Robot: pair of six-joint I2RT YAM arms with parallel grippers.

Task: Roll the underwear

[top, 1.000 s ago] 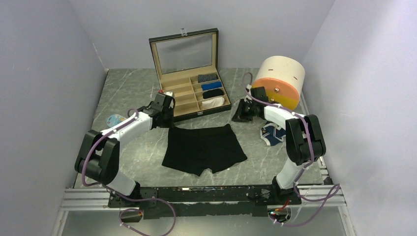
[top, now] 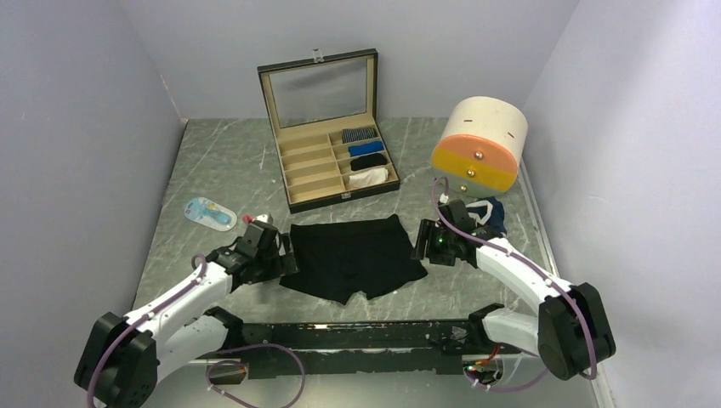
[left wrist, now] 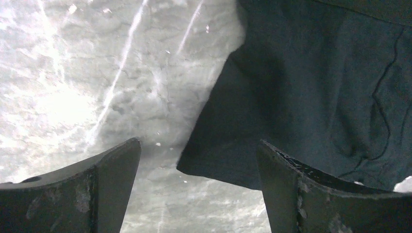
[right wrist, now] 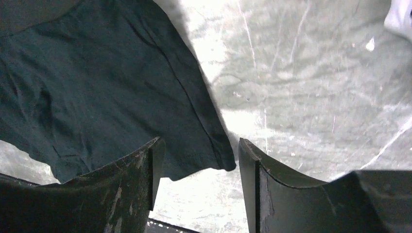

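Black underwear (top: 353, 255) lies spread flat on the grey table, waistband toward the box and leg hems toward the near edge. Over its left edge hangs my left gripper (top: 289, 255), open. In the left wrist view a lower corner of the underwear (left wrist: 228, 141) shows between and beyond the spread fingers. My right gripper (top: 421, 240) is at the underwear's right edge, also open. The right wrist view has the right lower corner of the underwear (right wrist: 194, 141) ahead of and between the parted fingers. Neither gripper holds cloth.
An open compartment box (top: 308, 170) with several rolled garments in its right column stands behind. At the back right is a rounded drawer cabinet (top: 480, 144), with a blue-and-white cloth (top: 493, 212) near it. A blue packaged item (top: 210, 214) lies at left.
Both grippers have come toward the near edge, from the waistband's ends down along the underwear's sides. Their fingers look wider than a second ago. The underwear has not moved.
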